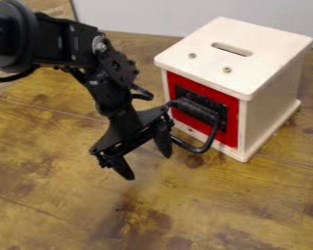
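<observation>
My black gripper [144, 160] hangs low over the wooden floor, left of and in front of a pale wooden box [265, 112], its two fingertips spread apart with nothing visible between them. The box has a red front panel [230, 132] with a black fitting [201, 107] on it, from which a thick black bar loops out toward my gripper's right fingertip. The box's top has a slot [233, 48] and two small metal studs.
The wooden floor [55, 186] is clear in front and to the left. A pale wall [146, 14] runs along the back, behind the box.
</observation>
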